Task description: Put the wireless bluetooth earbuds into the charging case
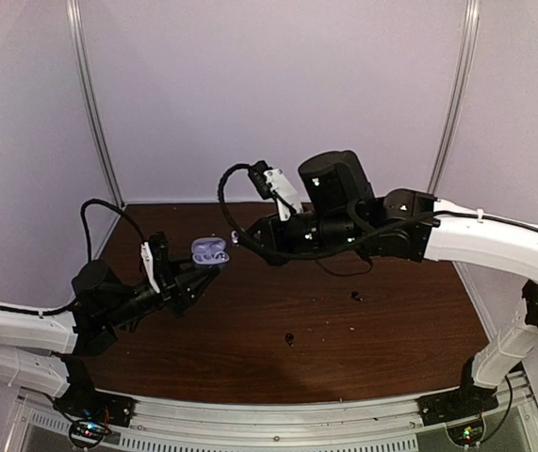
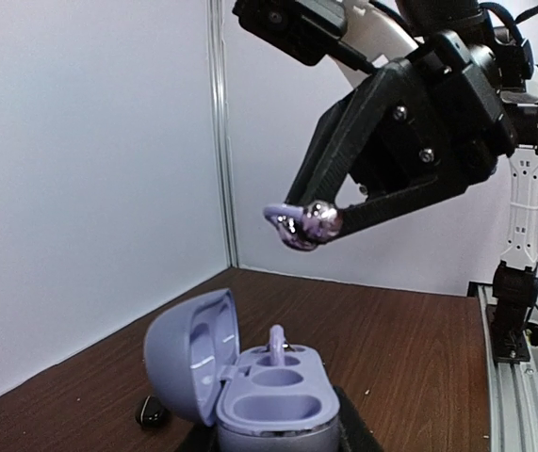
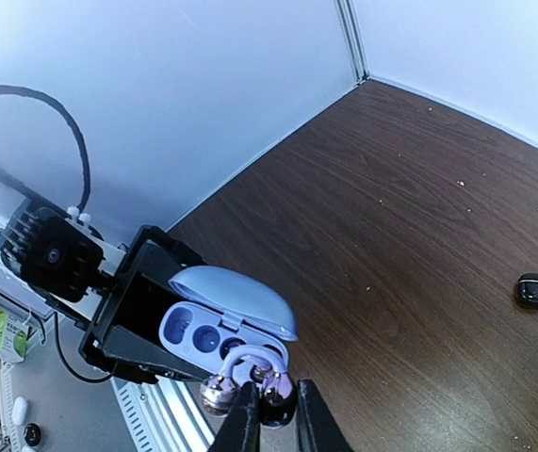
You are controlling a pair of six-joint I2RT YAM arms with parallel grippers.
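The lilac charging case (image 1: 209, 254) is held with its lid open in my left gripper (image 1: 193, 278). In the left wrist view the case (image 2: 278, 407) shows its compartments, with a lilac stem standing in the rear one. My right gripper is shut on a lilac and chrome earbud (image 2: 301, 222), held above the case and apart from it in the left wrist view. In the right wrist view this earbud partly covers the case.
A black case-like object (image 3: 535, 290) lies on the wooden table (image 3: 438, 358), with small dark items (image 1: 289, 338) elsewhere on it. Walls enclose the back and sides.
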